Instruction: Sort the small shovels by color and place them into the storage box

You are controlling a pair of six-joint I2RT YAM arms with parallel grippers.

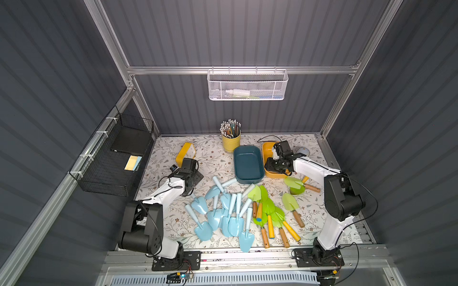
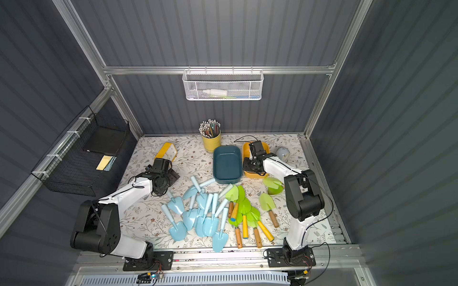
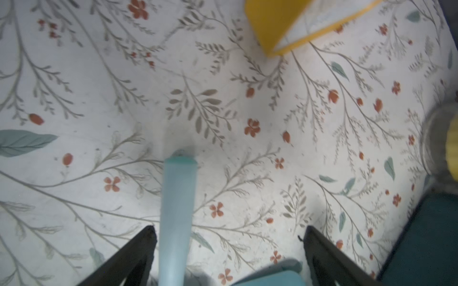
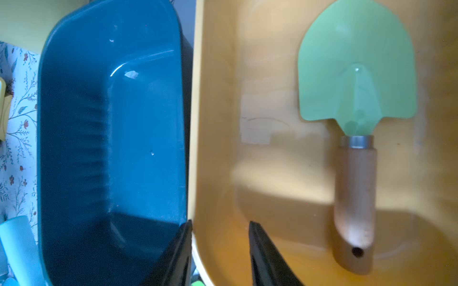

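In the right wrist view a green shovel [image 4: 355, 90] with a wooden handle lies in the orange box [image 4: 217, 157]. My right gripper is parted with nothing between its fingers; they are over the wall shared with the dark blue box [image 4: 112, 157], which shows empty. On the floral table blue shovels [image 1: 202, 231] lie in a loose cluster, with green shovels [image 1: 268, 205] to their right. My left gripper is open; a pale blue handle [image 3: 176, 209] stands in view just inside its left finger, and I cannot tell whether they touch.
A yellow-and-white block [image 1: 186, 153] sits at the back left. Behind the boxes stands a yellow pot of pencils [image 1: 231, 143], and a round grey object [image 1: 303, 151] is right of the orange box. Table space left of the blue box is clear.
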